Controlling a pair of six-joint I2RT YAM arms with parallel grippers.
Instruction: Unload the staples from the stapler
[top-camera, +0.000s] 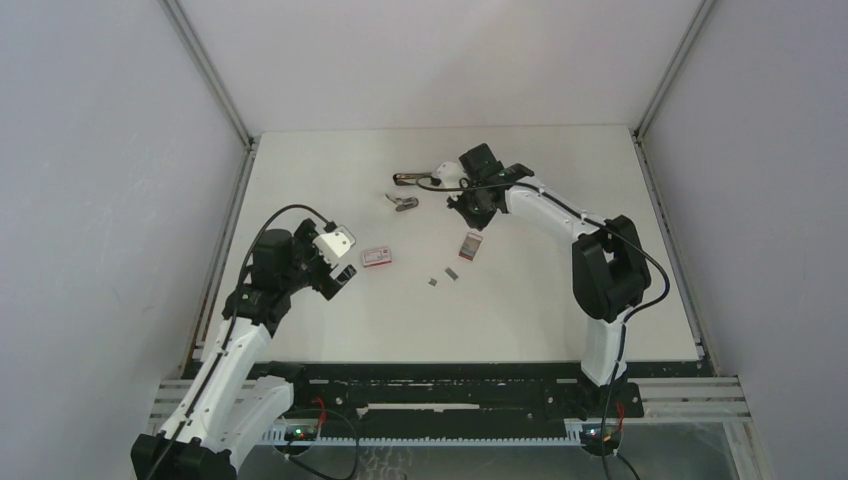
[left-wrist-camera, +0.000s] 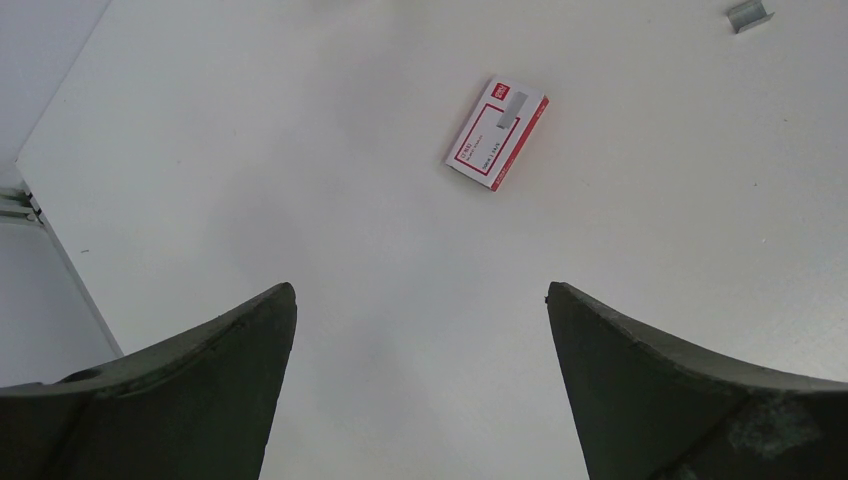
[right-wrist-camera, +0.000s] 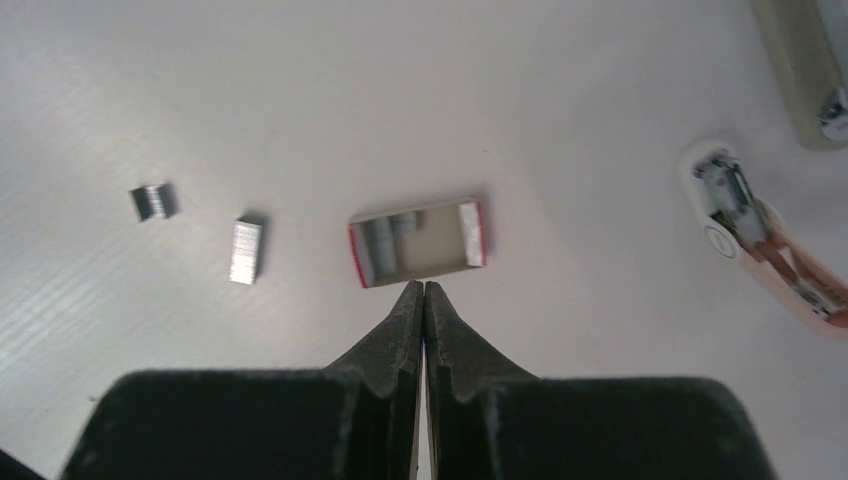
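Note:
A long stapler (top-camera: 410, 178) lies at the back, mostly behind my right arm in the top view. In the right wrist view a small device with pink handle (right-wrist-camera: 798, 275) lies at the right, below part of an olive body (right-wrist-camera: 792, 60). My right gripper is shut, empty, above the table just short of an open staple box (right-wrist-camera: 435, 240) holding some strips. Loose staple pieces (right-wrist-camera: 246, 250) (right-wrist-camera: 153, 202) lie left of that box. My left gripper stands open over bare table, facing a closed staple box (left-wrist-camera: 495, 130).
A small metal tool (top-camera: 405, 204) lies in front of the stapler. The table (top-camera: 520, 310) is mostly clear toward the front and at both sides. Walls enclose the back and sides.

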